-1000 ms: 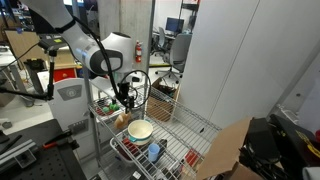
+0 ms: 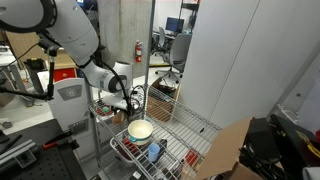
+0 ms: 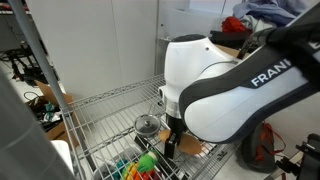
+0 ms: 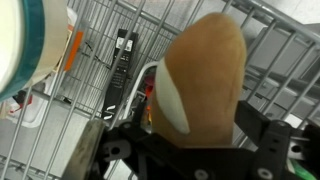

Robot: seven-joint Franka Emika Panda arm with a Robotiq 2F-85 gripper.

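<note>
A rounded brown-orange object with a paler tan side (image 4: 205, 80) fills the middle of the wrist view. My gripper is open over it, dark fingers at the lower left and lower right; whether they touch it cannot be told. In exterior view 1 the brown object (image 2: 122, 118) rests on the wire rack, with the gripper (image 2: 130, 106) low and close above it. Exterior view 2 shows the gripper (image 3: 172, 150) pointing down beside the brown object (image 3: 190, 146), partly hidden by the white arm.
A pale bowl (image 2: 140, 130) stands close by, also as a rim (image 4: 22, 45) at the wrist view's left. A black slim item (image 4: 122, 62) lies on the rack. Green things (image 3: 148, 161) are near the gripper. A blue item (image 2: 154, 152) and cardboard (image 2: 225, 150) lie farther off.
The arm has come down toward the rack, its white wrist section now lower and nearer the brown object. The bowl and the other items look unmoved.
</note>
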